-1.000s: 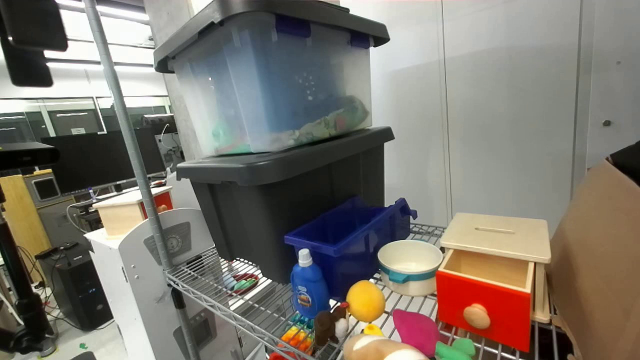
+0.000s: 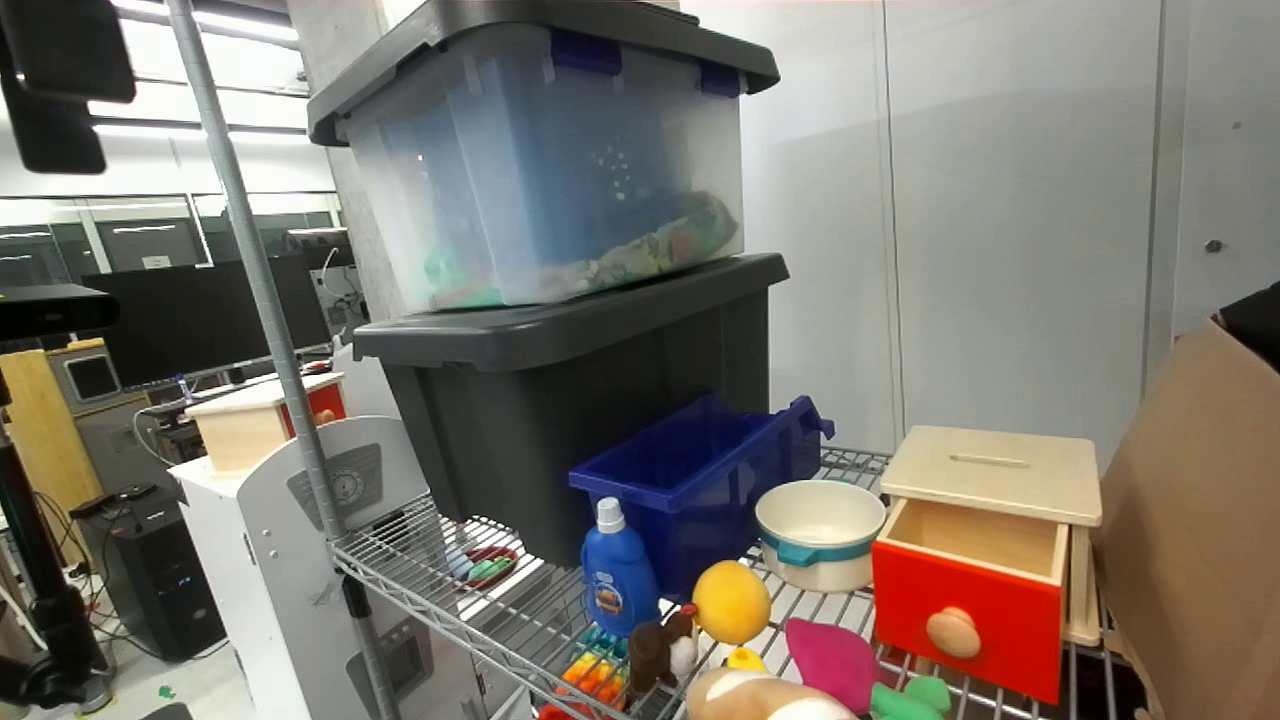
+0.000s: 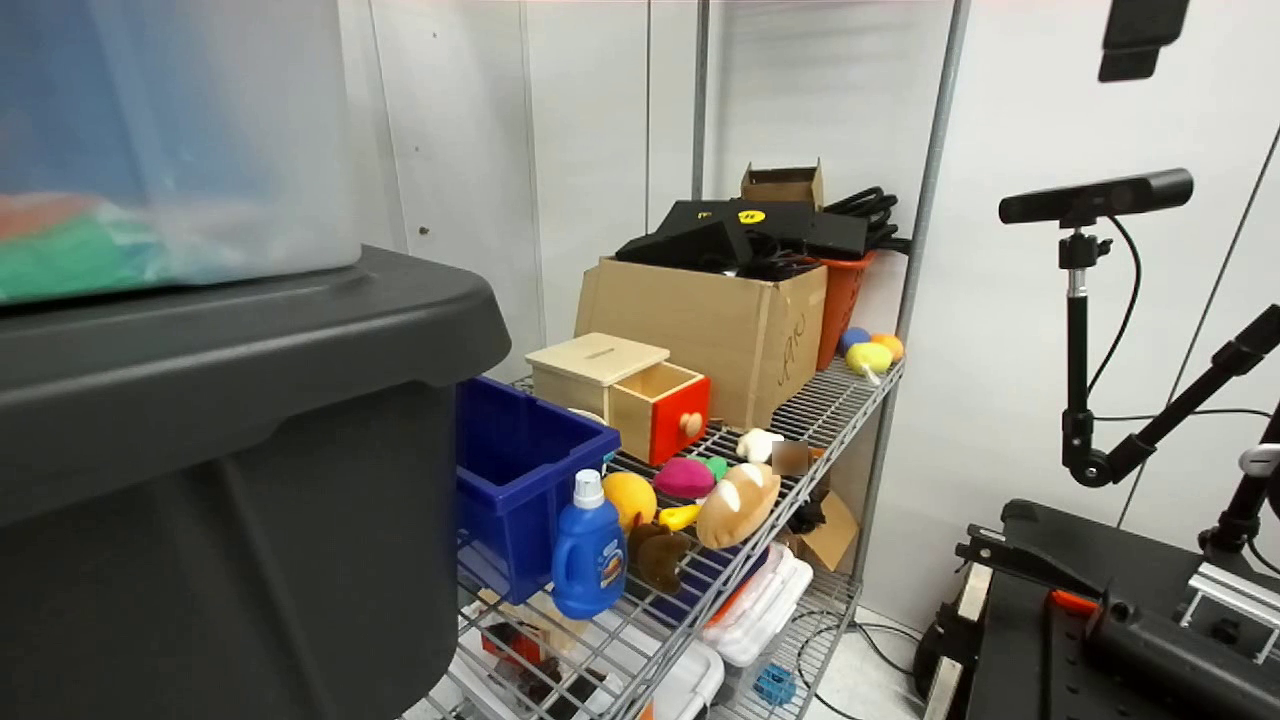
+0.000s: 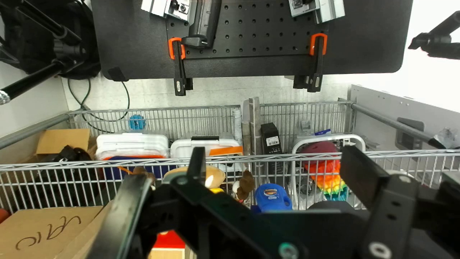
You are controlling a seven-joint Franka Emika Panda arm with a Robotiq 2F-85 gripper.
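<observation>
In the wrist view my gripper stands open, its two dark fingers (image 4: pixel 358 175) wide apart and nothing held between them. Beyond that gap, on the wire shelf, the blue bottle (image 4: pixel 272 197) shows. The exterior views show only the gripper's dark fingertips, at the top edge. On the shelf a wooden box has its red-fronted drawer (image 2: pixel 969 612) pulled out, its visible inside empty. A cream pot (image 2: pixel 821 524) with a teal handle sits beside it. Left of the pot is an open blue bin (image 2: pixel 708 468), with the bottle (image 2: pixel 620 576) and a yellow-orange ball (image 2: pixel 731 602) in front.
Stacked storage boxes (image 2: pixel 576 396) rise at one end of the shelf. At the other end a cardboard box (image 3: pixel 696 330) carries black gear. Soft toys, including a magenta one (image 2: pixel 830 664) and a tan bread-like one (image 3: pixel 738 505), crowd the front edge.
</observation>
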